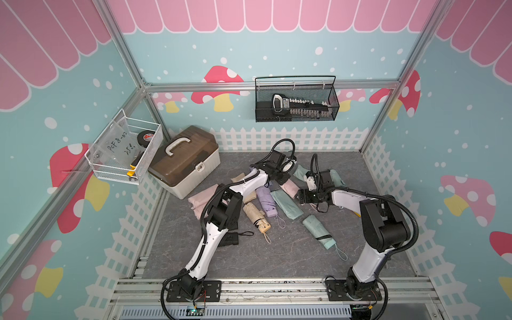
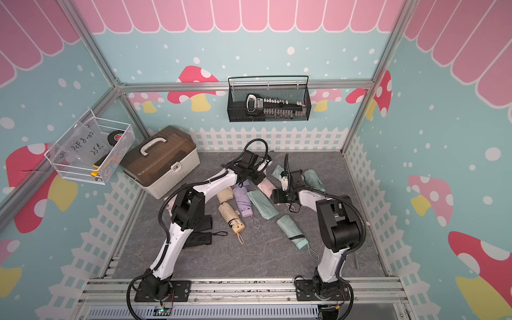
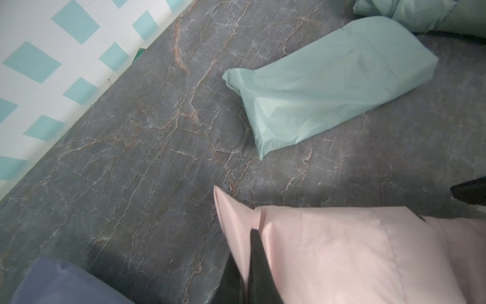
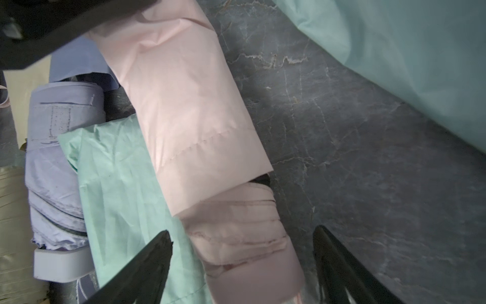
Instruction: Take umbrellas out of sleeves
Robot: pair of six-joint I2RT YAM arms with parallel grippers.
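A pale pink sleeve (image 4: pixel 182 116) is pulled partway along a pink umbrella (image 4: pixel 243 258), whose folded end shows out of it. In the left wrist view my left gripper is shut on the sleeve's closed end. Over the exposed umbrella end, my right gripper stands open, one finger on each side of it. A mint sleeve (image 3: pixel 329 86) lies on the floor beyond. A lilac umbrella (image 4: pixel 65 167) and another mint sleeve (image 4: pixel 126 202) lie alongside the pink one.
A cream-and-brown toolbox (image 1: pixel 181 170) sits at the back left. Beige, black and mint umbrellas (image 1: pixel 320 232) lie around the middle and front. Baskets (image 1: pixel 296 104) hang on the walls. The front strip of floor (image 1: pixel 282 256) is mostly clear.
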